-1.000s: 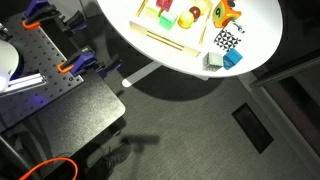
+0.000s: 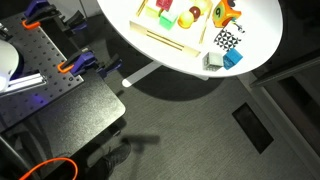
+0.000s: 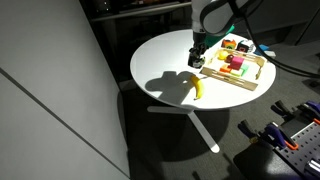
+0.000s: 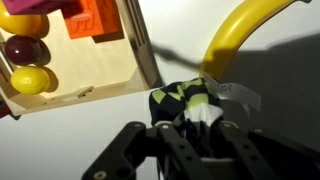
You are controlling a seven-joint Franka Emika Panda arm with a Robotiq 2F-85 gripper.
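Observation:
In the wrist view my gripper is shut on a dark item with pale green patches (image 4: 182, 98), seemingly soft. A pale, see-through flap, perhaps a tag, sticks out to its right. A yellow banana (image 4: 232, 38) lies just beyond it; whether the two touch I cannot tell. In exterior view 2 the gripper (image 3: 197, 60) is above the white round table (image 3: 155, 65), between the banana (image 3: 198, 89) and the wooden tray (image 3: 216, 77). Exterior view 1 does not show my gripper.
The tray (image 4: 110, 90) holds several coloured toy pieces, with its corner close to the held item. A grey cube (image 2: 213, 61) and a blue cube (image 2: 233, 57) sit near the table's edge. The table's left side is clear in exterior view 2.

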